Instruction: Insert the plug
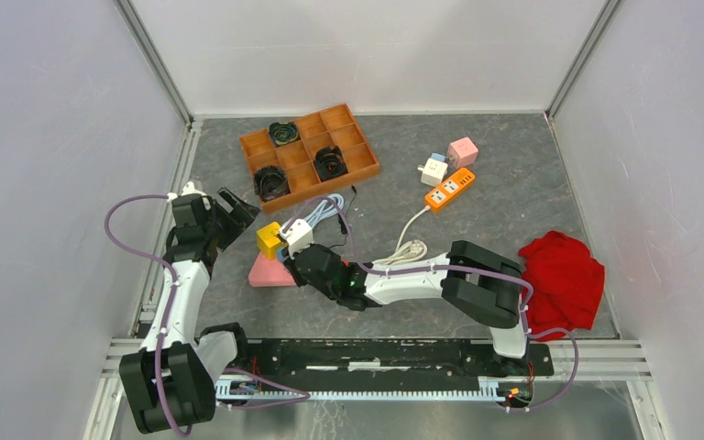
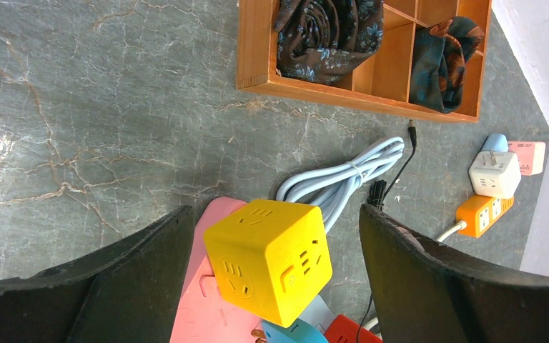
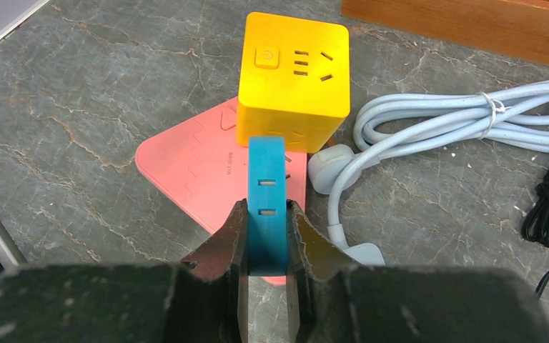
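My right gripper has its fingers on either side of a blue plug adapter [image 3: 266, 171], which stands over a pink power strip [image 3: 186, 164] just in front of a yellow cube socket [image 3: 293, 64]. Whether it holds the adapter firmly is hard to tell. My left gripper stands open above and left of the yellow cube [image 2: 268, 261], nothing between its fingers. In the top view the right gripper largely hides the adapter.
A wooden compartment box [image 1: 348, 124] with dark items lies at the back. A coiled light blue cable [image 3: 457, 118], an orange strip [image 1: 449, 191], white and pink plugs and a red cloth [image 1: 559, 284] lie around. Bare table is at back right.
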